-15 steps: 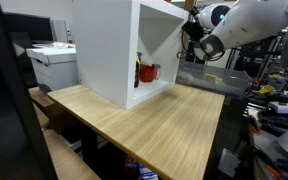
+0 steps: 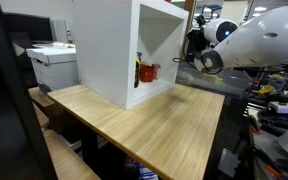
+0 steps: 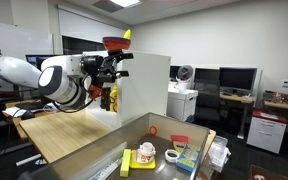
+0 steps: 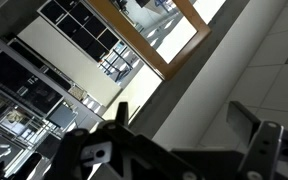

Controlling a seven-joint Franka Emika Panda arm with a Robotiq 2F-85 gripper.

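My gripper [image 3: 118,64] is raised beside the white shelf unit, and its fingers stand open. In the wrist view two dark fingers [image 4: 118,122] show at the bottom, well apart, with nothing between them. A red and yellow bowl-like item [image 3: 117,43] appears just above the gripper in exterior view 2; whether they touch cannot be told. The white shelf unit [image 2: 106,50] stands on the wooden table [image 2: 169,130]. On its lower board are a red mug [image 2: 155,71], a red container [image 2: 146,73] and a dark bottle [image 2: 138,68].
A large grey-brown bin [image 3: 87,157] in the foreground holds several items, among them a yellow block [image 3: 125,164] and a white-and-yellow object [image 3: 144,153]. The front of the tabletop is clear. Desks with monitors [image 3: 237,78] stand farther back.
The arm has shifted rightward and lower in exterior view 1, looking larger now. The gripper stays high by the shelf's open side. The items on the shelf have not moved.
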